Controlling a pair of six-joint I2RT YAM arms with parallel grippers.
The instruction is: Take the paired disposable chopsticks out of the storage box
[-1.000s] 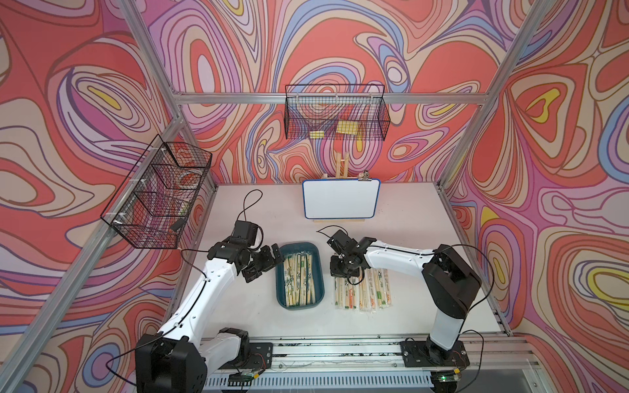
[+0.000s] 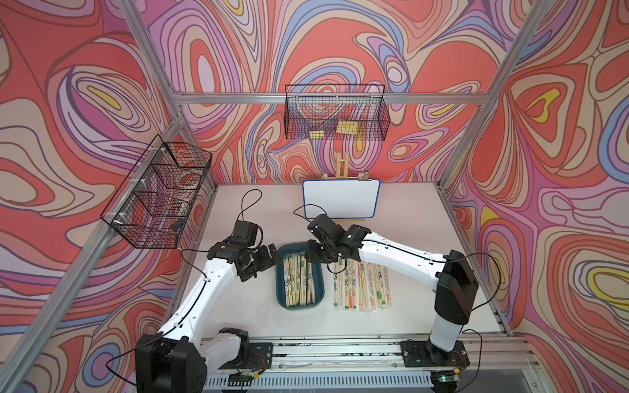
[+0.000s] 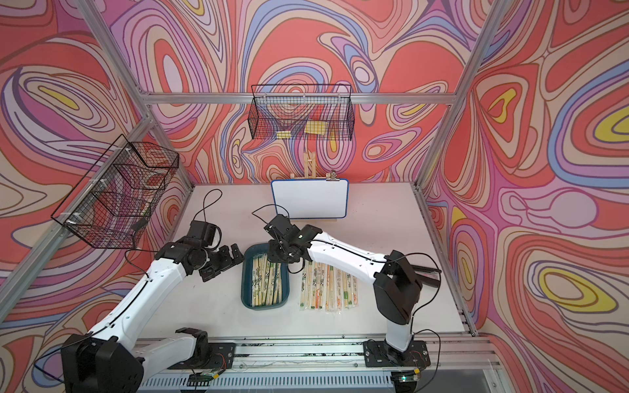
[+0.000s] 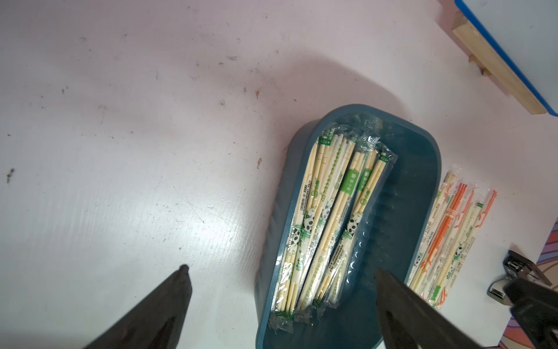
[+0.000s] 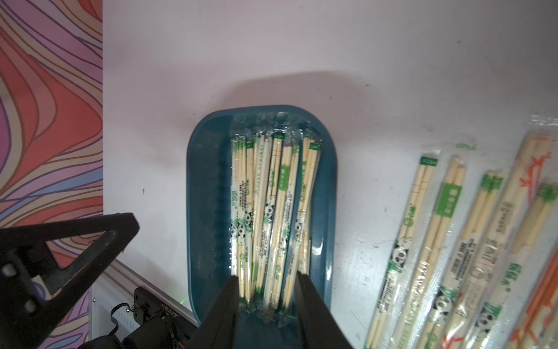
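The dark blue-green storage box (image 2: 279, 298) lies on the white table with several wrapped chopstick pairs (image 5: 273, 203) side by side in it. Over the upper right part of the box hangs my right gripper, open and empty; in the right wrist view its fingertips appear over the lower ends of the pairs. My left gripper is also open with nothing between its fingers, just left of the box in the top views. To the right of the box, more wrapped chopsticks (image 5: 418, 253) lie in a row on the table, some with red print.
A whiteboard (image 2: 340, 198) on a small wooden stand is behind the box. Wire baskets (image 2: 337, 118) hang on the frame at the back and left. The table (image 2: 419, 229) is bare at the back right.
My right gripper has moved left, from above the row of chopsticks to over the box's right part. The left arm has barely moved. The box and the chopsticks look unmoved.
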